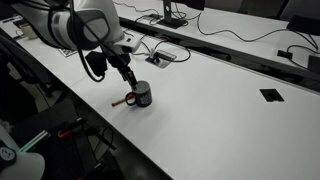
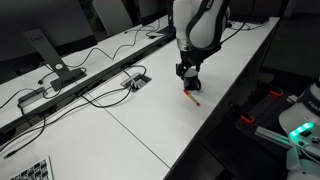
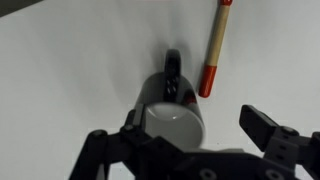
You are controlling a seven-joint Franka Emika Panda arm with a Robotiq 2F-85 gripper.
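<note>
The dark mug (image 1: pixel 144 95) stands upright on the white table, its handle towards the left in exterior view 1. In the wrist view its pale inside (image 3: pixel 174 124) faces the camera, with the handle (image 3: pixel 173 68) above it. A thin tan stick (image 3: pixel 217 40) with a red end lies beside the mug; in exterior view 2 the stick (image 2: pixel 192 98) is just in front of it. My gripper is open over the mug, its fingers apart on either side of the opening in the wrist view. Nothing is held. Whether a finger touches the rim cannot be told.
A small black flat piece (image 1: pixel 271 95) lies farther along the table. Cables and a monitor stand (image 2: pixel 64 73) occupy the back strip, and a black-and-white checkered board (image 2: pixel 32 174) sits at one corner. The long table middle (image 1: pixel 210 115) is clear.
</note>
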